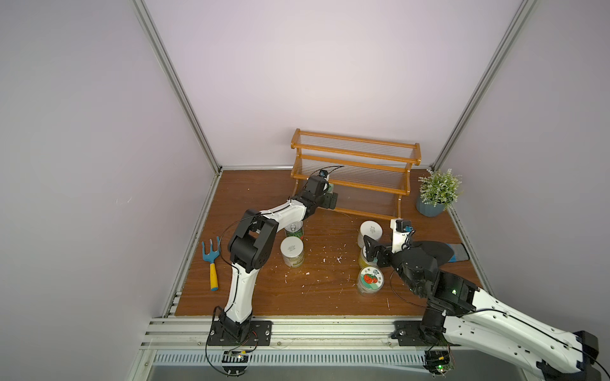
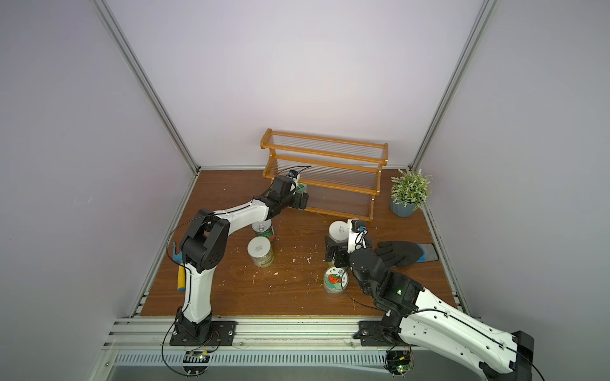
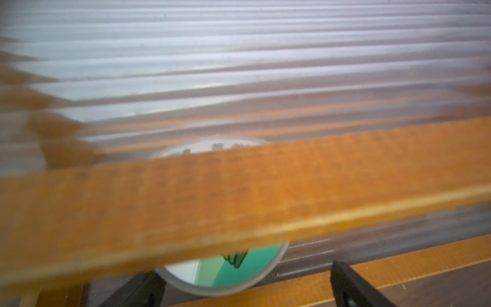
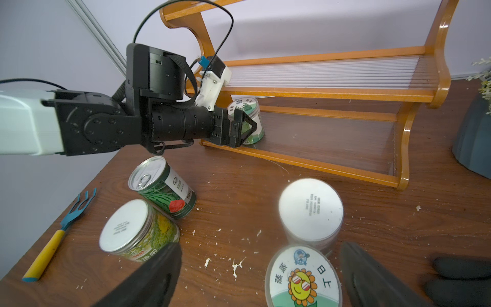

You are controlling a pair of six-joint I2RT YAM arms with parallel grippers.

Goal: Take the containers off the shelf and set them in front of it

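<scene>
The seed jar (image 4: pixel 253 120), with a white and green lid, stands on the lowest tier of the wooden shelf (image 4: pixel 327 94), toward its left end. In the left wrist view the shelf's middle front bar crosses in front of the jar lid (image 3: pixel 230 271), hiding most of it. My left gripper is open, its fingers on either side of the lid's lower edge; whether they touch the jar cannot be seen. My right gripper is open above the tabletop jars, near one with a sunflower lid (image 4: pixel 301 281), and holds nothing.
On the table stand a white-lidded jar (image 4: pixel 311 209), another jar (image 1: pixel 292 250), a can (image 4: pixel 163 184) and a tomato-lid jar (image 1: pixel 370 279). A fork (image 1: pixel 213 263) lies left, a glove (image 2: pixel 403 254) right, and a plant (image 1: pixel 438 190) sits beside the shelf.
</scene>
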